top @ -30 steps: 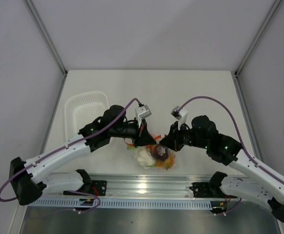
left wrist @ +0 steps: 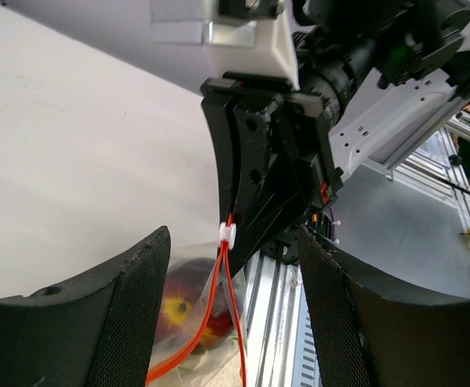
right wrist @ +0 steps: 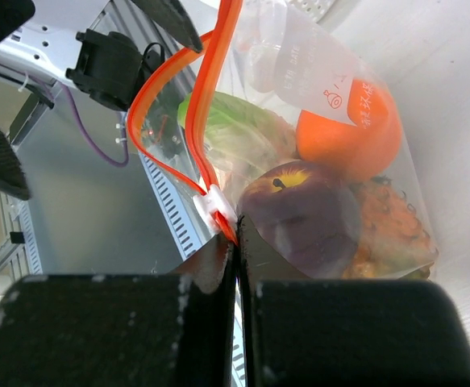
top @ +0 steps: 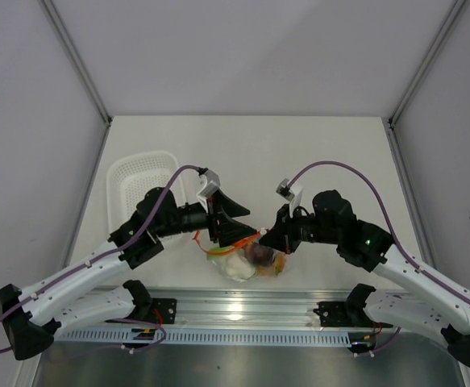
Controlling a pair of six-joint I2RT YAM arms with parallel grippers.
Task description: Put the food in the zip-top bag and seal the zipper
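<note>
The clear zip top bag holds a dark purple fruit, an orange, a rough orange-brown food and a pale green vegetable. Its orange zipper gapes in a loop, with the white slider close to one end. Just beyond the slider, my right gripper is shut on that zipper end. My left gripper stands open above the bag's other side. In the left wrist view the zipper strips run between its spread fingers, apart from them.
A white perforated basket stands at the table's left. Behind the arms the white table is bare. The metal front rail runs close to the bag, and the two grippers are near each other.
My left gripper has opened and moved left, away from the right one. The bag's zipper side has shifted slightly left. My right gripper has moved slightly left, staying at the bag's end.
</note>
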